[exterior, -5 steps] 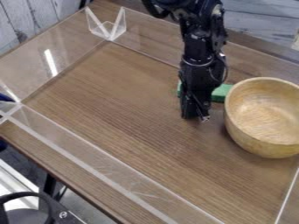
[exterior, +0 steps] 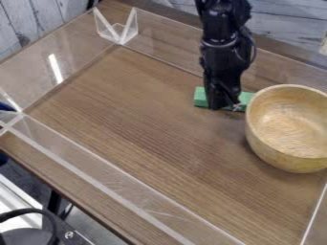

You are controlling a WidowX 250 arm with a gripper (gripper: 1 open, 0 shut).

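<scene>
My black gripper [exterior: 225,98] reaches down from the top over a green block [exterior: 205,97], its fingertips right at the block, which lies just left of a large tan bowl [exterior: 288,134]. The gripper is shut. Whether it touches the block cannot be told, and part of the block is hidden behind it.
The wooden tray floor [exterior: 128,163] is bare to the left and front. Clear walls edge it, with a clear bracket [exterior: 118,27] at the back left. A black cable lies outside at the bottom left.
My gripper has risen and moved slightly back, from in front of the green block to right over it. The bowl has not visibly moved.
</scene>
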